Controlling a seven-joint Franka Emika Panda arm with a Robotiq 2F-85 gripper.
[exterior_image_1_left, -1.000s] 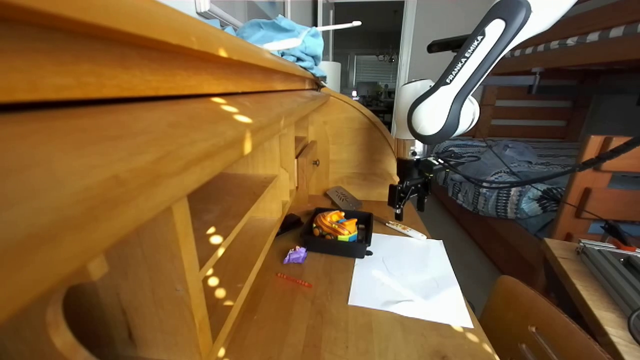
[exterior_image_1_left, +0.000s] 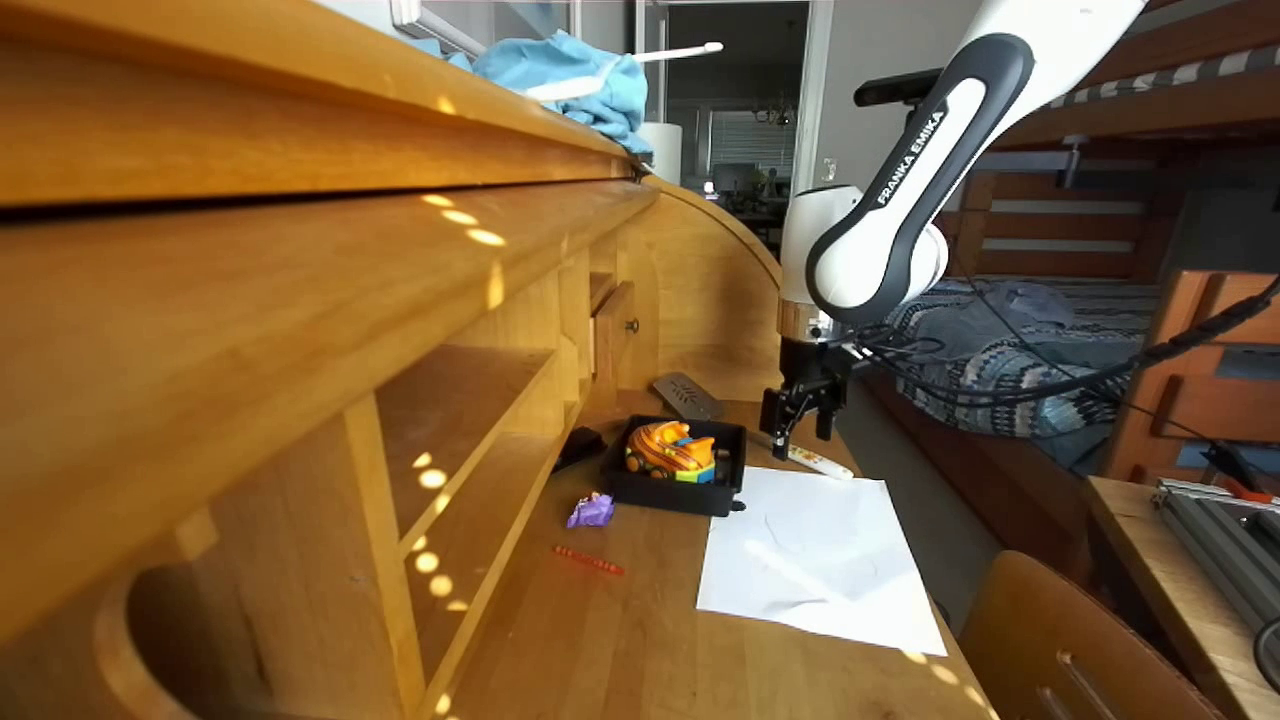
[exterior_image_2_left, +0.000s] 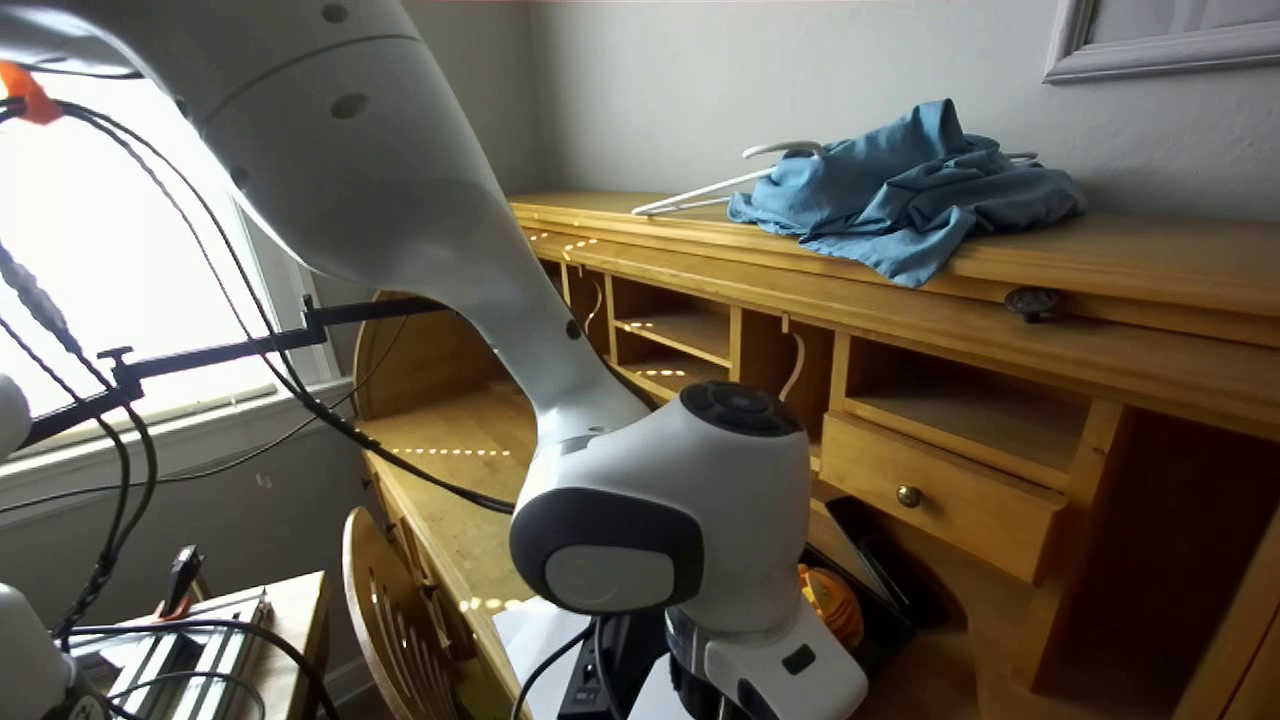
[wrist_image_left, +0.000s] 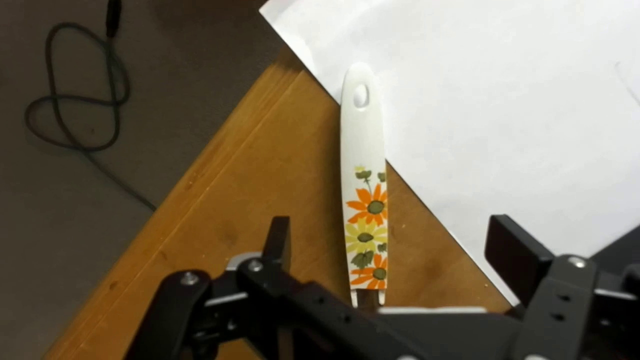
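Observation:
A white handle (wrist_image_left: 363, 138) printed with orange and yellow flowers lies on the wooden desk in the wrist view, its holed end touching the paper's edge. My gripper is open above it, one finger on each side and the handle nearer the left one. Nothing is held. In exterior view 1 the gripper (exterior_image_1_left: 804, 430) hangs over the far end of the desk, just above the flowered handle (exterior_image_1_left: 821, 462). The part of that utensil beyond the handle is hidden under the gripper in the wrist view.
A white paper sheet (exterior_image_1_left: 816, 552) covers the desk's right side. Left of it sit a black tray (exterior_image_1_left: 663, 493) with an orange toy (exterior_image_1_left: 669, 452), a purple item (exterior_image_1_left: 590, 510) and a red stick (exterior_image_1_left: 588, 560). Bare desk lies in front; the desk's edge (wrist_image_left: 198, 180) runs close by.
The arm has come down and shifted a little left in exterior view 1, bringing my gripper lower toward the flowered handle. The objects on the desk stay where they were.

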